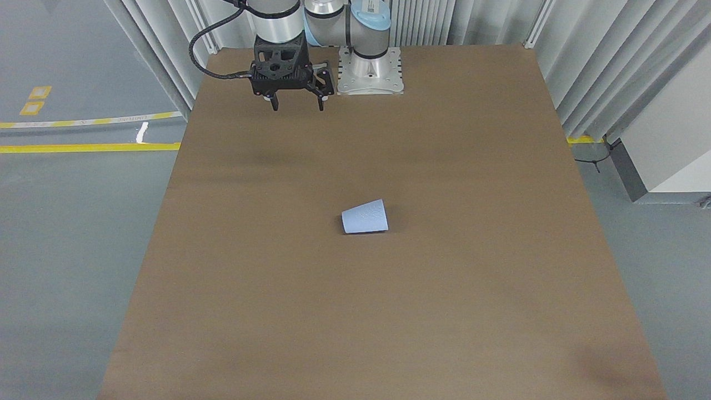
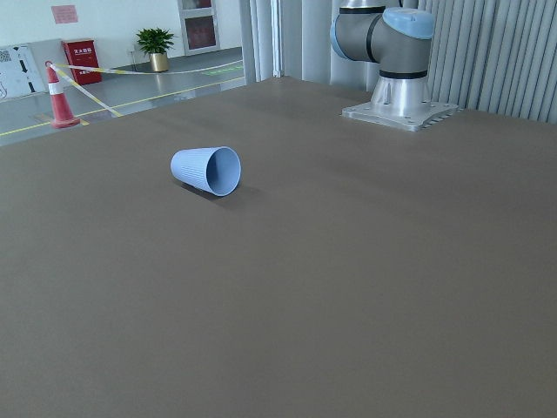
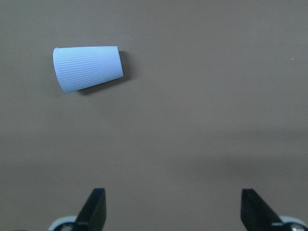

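A light blue ribbed cup lies on its side near the middle of the brown tabletop; the left view shows the cup with its mouth facing the viewer's right. In the wrist view the cup is at the upper left, well beyond the fingertips. My gripper hangs at the back of the table near the arm's base, apart from the cup. The gripper stands open, with nothing between its fingers.
The table is otherwise bare. The robot's mounting plate sits at the back edge, with white curtains behind it. Floor shows beyond both side edges.
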